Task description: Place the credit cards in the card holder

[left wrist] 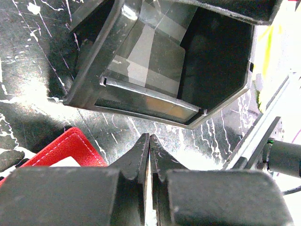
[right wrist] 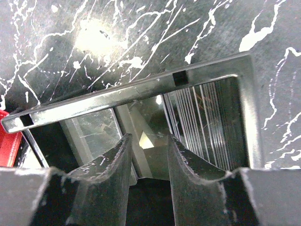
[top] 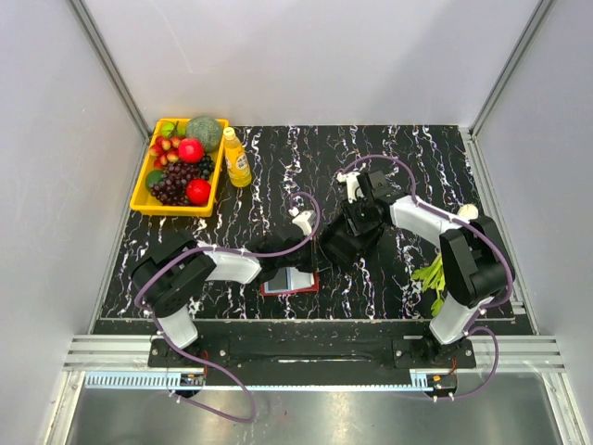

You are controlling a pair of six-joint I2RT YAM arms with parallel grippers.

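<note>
The black card holder (top: 341, 243) lies mid-table, tilted in view, with clear slots and cards or dividers (right wrist: 141, 117) inside. My right gripper is over it with fingertips apart, open. My left gripper is shut beside the holder (left wrist: 117, 56), just above a red-rimmed tray or case (left wrist: 70, 141) with light contents, which also shows under the left arm in the top view. Whether anything thin is between the left fingertips does not show.
A yellow fruit basket (top: 148, 195) and an orange bottle (top: 237, 162) stand at the back left. Leafy greens (top: 428, 278) lie at the right. The back middle of the table is clear.
</note>
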